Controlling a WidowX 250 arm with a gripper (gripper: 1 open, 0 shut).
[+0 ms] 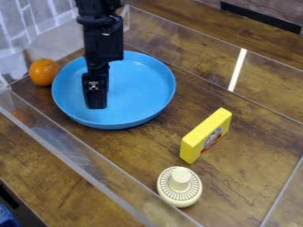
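The black gripper [94,83] reaches down from the top over the left half of a blue plate [141,97], its tips low over the plate's surface. It looks open, though the dark fingers are hard to make out; I see no object held. An orange round fruit or vegetable [44,73] sits just left of the plate.
A yellow box [205,133] stands on the wooden table [249,97] right of the plate. A cream knobbed object [180,187] is at the lower front. A clear edge runs along the left. The upper right is mostly free.
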